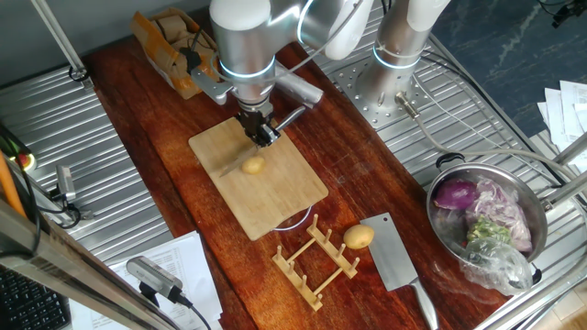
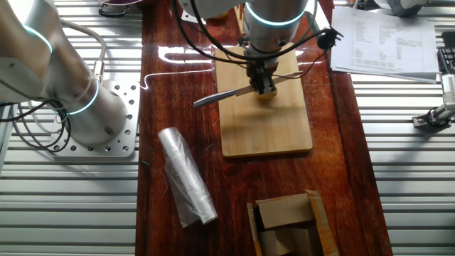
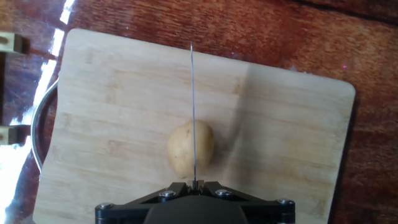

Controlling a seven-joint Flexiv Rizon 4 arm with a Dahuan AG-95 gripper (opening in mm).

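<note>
My gripper (image 1: 260, 133) is shut on a knife over the cutting board (image 1: 284, 188). The knife's handle (image 2: 213, 98) sticks out to one side of the fingers and its thin blade (image 3: 193, 93) out the other. From the wrist, the blade looks edge-on, a narrow line crossing in front of a potato (image 3: 180, 149). That potato lies on the wooden board, right by the blade; whether the edge touches it cannot be told. Seen from exterior view 2, the gripper (image 2: 264, 91) hides most of the potato.
A wooden peg rack (image 1: 316, 261), a second potato (image 1: 359, 236) and a cleaver (image 1: 393, 257) lie beyond the board. The steel pot (image 1: 537, 225) holds an onion and bagged vegetables. A plastic roll (image 2: 186, 171) and a cardboard box (image 2: 284, 210) occupy the other end.
</note>
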